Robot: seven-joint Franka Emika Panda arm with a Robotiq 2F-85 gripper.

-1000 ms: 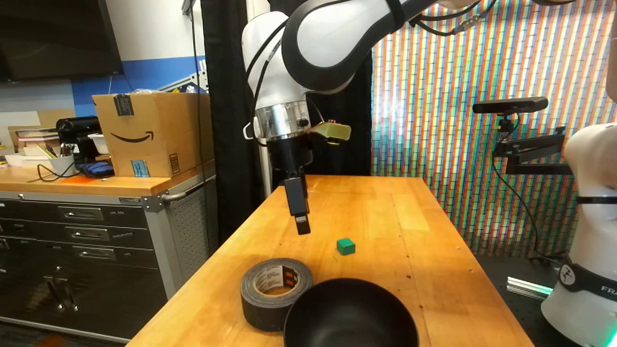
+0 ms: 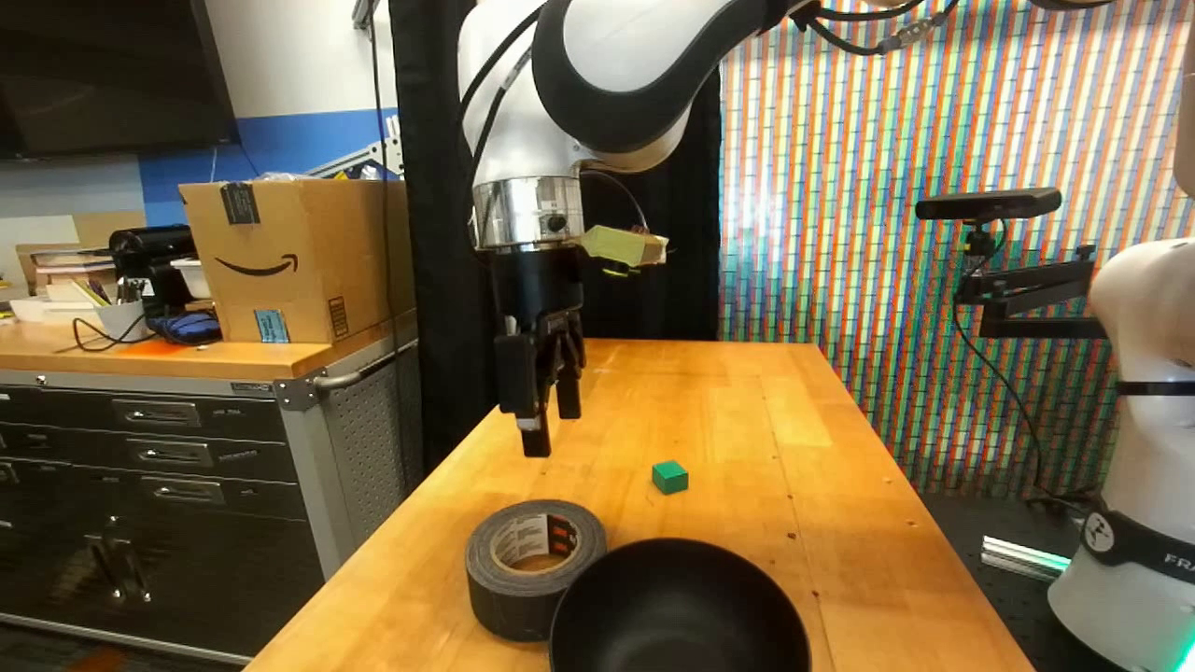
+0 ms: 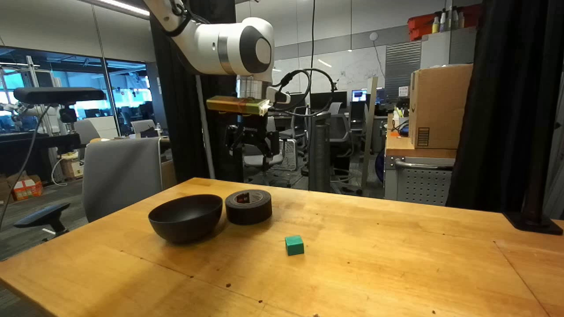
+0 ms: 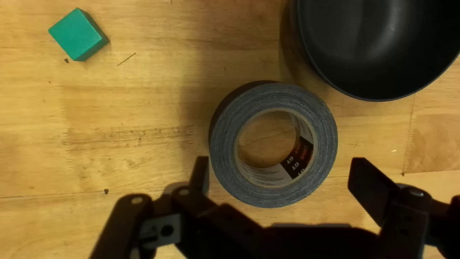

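Observation:
My gripper is open in the wrist view, its two black fingers (image 4: 200, 175) set wide apart with nothing held between them. Below it on the table lies a roll of dark grey tape (image 4: 224, 142), flat, with its hole facing up. Exterior view 2 has the gripper (image 3: 254, 158) well above the tabletop. A black bowl (image 3: 182, 224) stands upright close beside the tape roll (image 3: 248, 214), and its visible inside is empty. Apart from both, a small green block (image 3: 294, 246) rests on the bare wood, also seen at the upper left of the wrist view.
The wooden table (image 2: 717, 392) is clear beyond the green block. A black post base (image 3: 532, 224) stands at the table's far right in exterior view 2. A cardboard box (image 2: 297, 258) sits on a separate workbench.
In exterior view 1 the gripper has shifted left and turned, so both fingers now show, and the wrist hangs straighter. Tape, bowl and block have stayed put.

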